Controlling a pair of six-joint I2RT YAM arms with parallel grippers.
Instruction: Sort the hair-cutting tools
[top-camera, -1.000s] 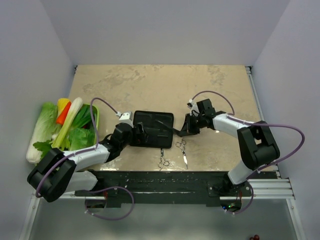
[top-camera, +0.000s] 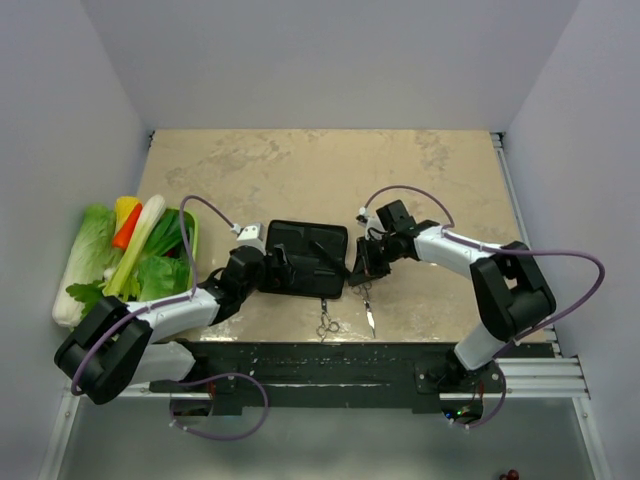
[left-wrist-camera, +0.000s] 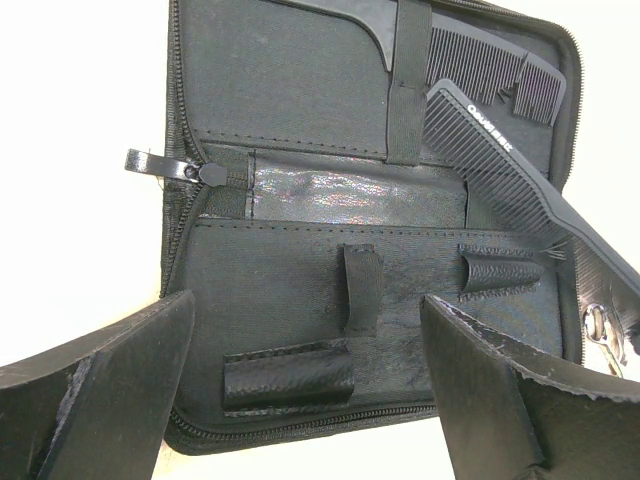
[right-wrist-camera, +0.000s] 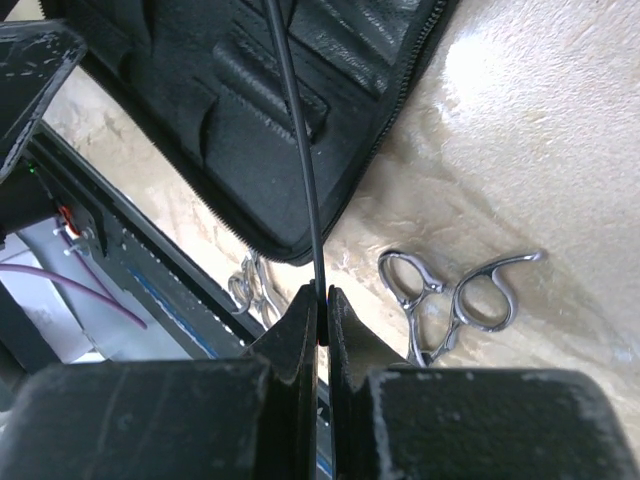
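The black zip case (top-camera: 290, 282) lies opened flat at the table's middle. My right gripper is shut on the end of a long black comb, seen edge-on there; in the left wrist view this comb (left-wrist-camera: 505, 165) slants over the case's right side. Tucked under a strap in the case's upper part is another dark comb (left-wrist-camera: 490, 75). Over the case's left side, my left gripper stands open, nothing between its fingers. Two pairs of scissors lie in front of the case: one (top-camera: 323, 322) near its front edge, another (top-camera: 370, 312) to the right.
A basket of vegetables (top-camera: 195, 232) stands at the far left. The table (top-camera: 300, 165) is bare behind the case and on the far right. Its front edge runs close before the scissors.
The left arm and the case have stayed put.
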